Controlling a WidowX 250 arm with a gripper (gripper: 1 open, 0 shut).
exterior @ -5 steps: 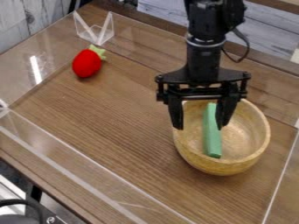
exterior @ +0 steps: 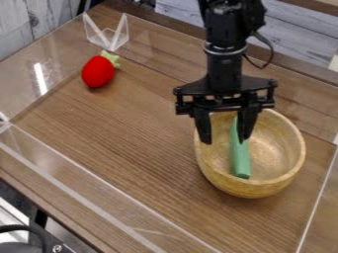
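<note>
My black gripper [exterior: 227,126] hangs over the back-left part of a tan bowl [exterior: 283,168], open, its two fingers pointing down. A long light-green object [exterior: 240,158] lies inside the bowl, below and between the fingers; whether either finger touches it I cannot tell. The bowl sits on the wooden table at the right side of the camera view.
A red tomato-like object [exterior: 97,73] with a pale green top lies at the upper left of the wooden table [exterior: 106,158]. A clear plastic V-shaped stand [exterior: 103,32] is behind it. The left and front middle of the table are clear.
The gripper has shifted slightly left over the bowl. The bowl and the green object look unmoved.
</note>
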